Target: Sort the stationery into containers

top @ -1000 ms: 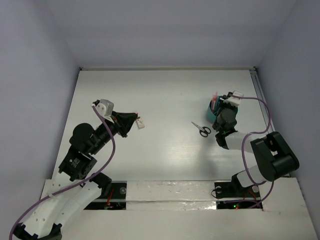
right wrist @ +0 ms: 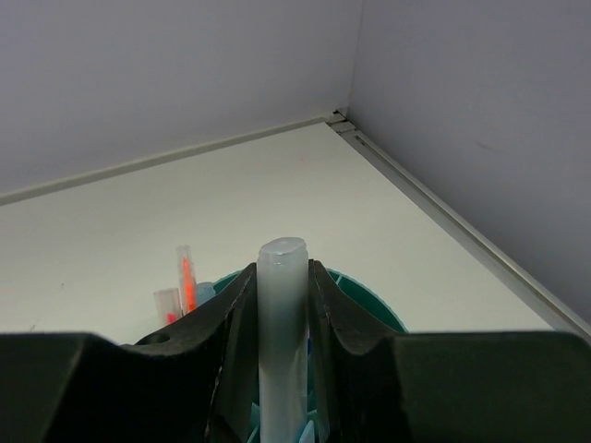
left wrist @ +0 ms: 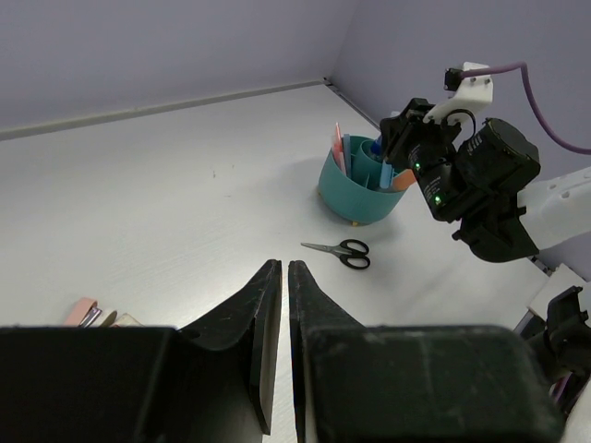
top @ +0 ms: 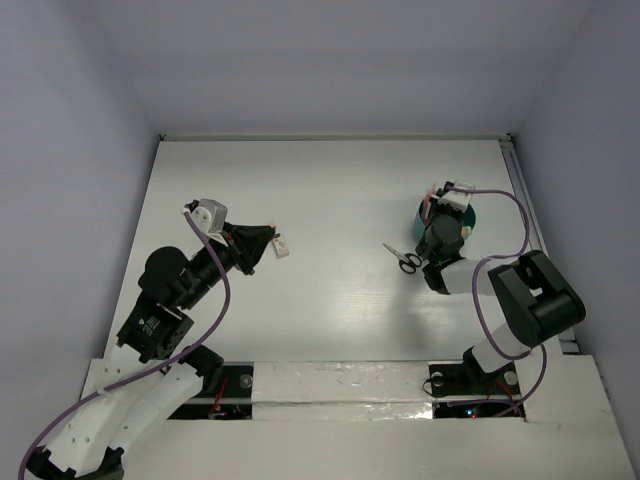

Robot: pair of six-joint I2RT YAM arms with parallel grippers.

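A teal divided cup (left wrist: 355,201) at the right of the table holds several pink, blue and orange items. My right gripper is down over it, a translucent white stick (right wrist: 283,360) upright between its fingers; whether they grip it is unclear. Black-handled scissors (top: 405,261) lie just left of the cup. At the left, small flat pale and pink items (top: 281,246) lie beside my left gripper (top: 272,234), which is shut with nothing visible between its fingertips in the left wrist view.
The middle and back of the white table (top: 330,180) are clear. Grey walls stand at the back and sides, the right one close behind the cup.
Since one second ago my right arm has shifted a little to the left over the cup. The left arm has not moved.
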